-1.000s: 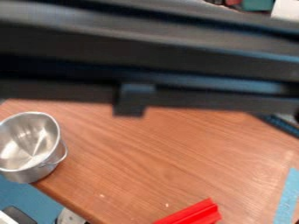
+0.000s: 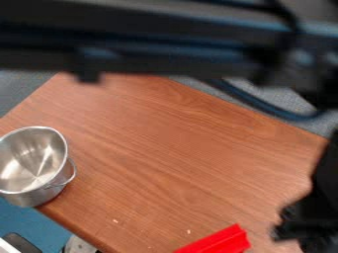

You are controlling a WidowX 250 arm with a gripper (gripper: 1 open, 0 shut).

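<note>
A steel pot (image 2: 32, 164) with a handle sits at the left edge of the wooden table (image 2: 172, 148). A red plastic object (image 2: 216, 241) lies at the bottom centre, cut off by the frame edge. Blurred black arm parts (image 2: 185, 35) cross the top of the view and come down the right side. A dark blurred shape at the lower right may be the gripper; whether it is open or shut cannot be made out.
The middle of the table is clear. Blue floor or mat (image 2: 34, 222) shows beyond the table's lower left edge, with grey objects at the bottom left corner.
The black arm has shifted upward at the top, uncovering more of the table's back, and a dark part has come into view at the lower right. Pot and red object are unmoved.
</note>
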